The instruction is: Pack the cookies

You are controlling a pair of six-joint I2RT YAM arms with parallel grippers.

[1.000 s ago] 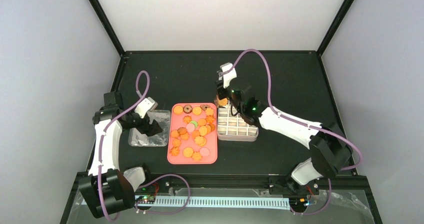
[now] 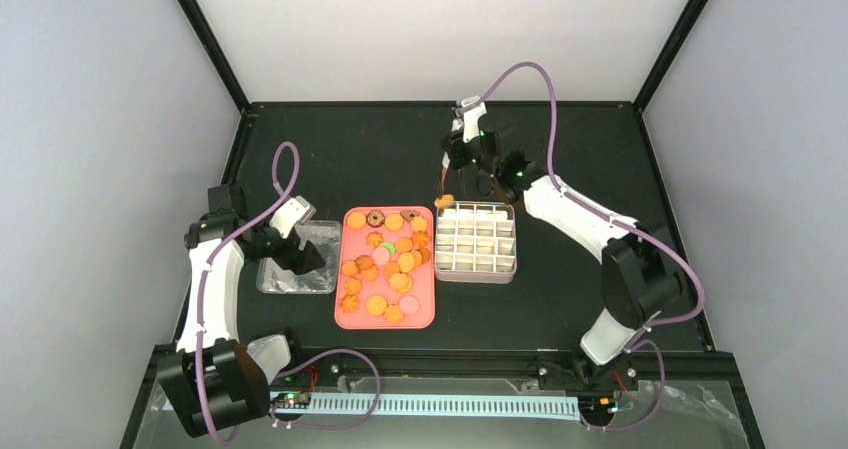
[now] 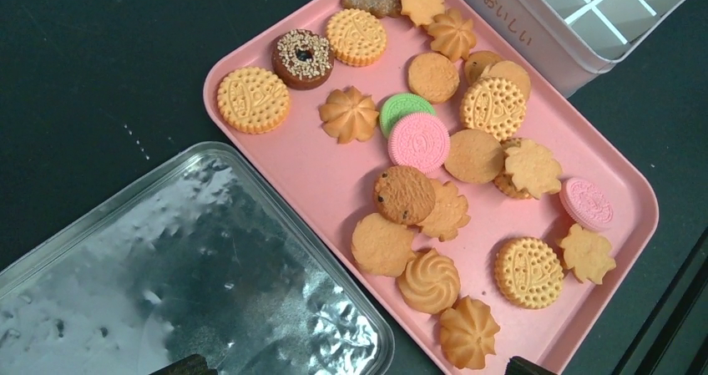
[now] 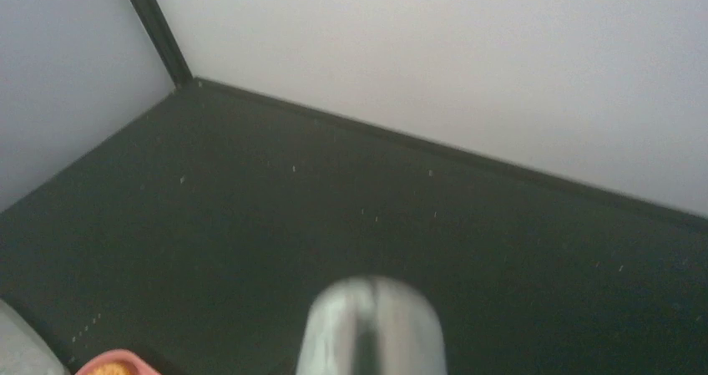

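Many cookies lie on the pink tray [image 2: 345,317], among them a pink cookie [image 3: 419,142], a green cookie [image 3: 401,108] and a donut-shaped cookie [image 3: 302,58]. Right of the tray stands a white divided box [image 2: 476,276]; most of its compartments look empty. One orange-brown cookie [image 2: 444,201] sits at the box's far left corner. Above that corner is my right gripper [image 2: 451,181], its fingers apart and the cookie just below them. Dark and still over the clear lid [image 2: 297,283], my left gripper [image 2: 309,259] stands open, only its fingertips [image 3: 185,367] showing at the bottom of the left wrist view.
The clear shallow lid lies against the tray's left side. Bare black table [image 4: 250,225] extends behind the tray and box to the back wall. A blurred grey part [image 4: 371,329] fills the lower middle of the right wrist view.
My right gripper has moved toward the back and slightly right, and its fingers now show apart. The cookie stays at that corner. The left arm has not moved.
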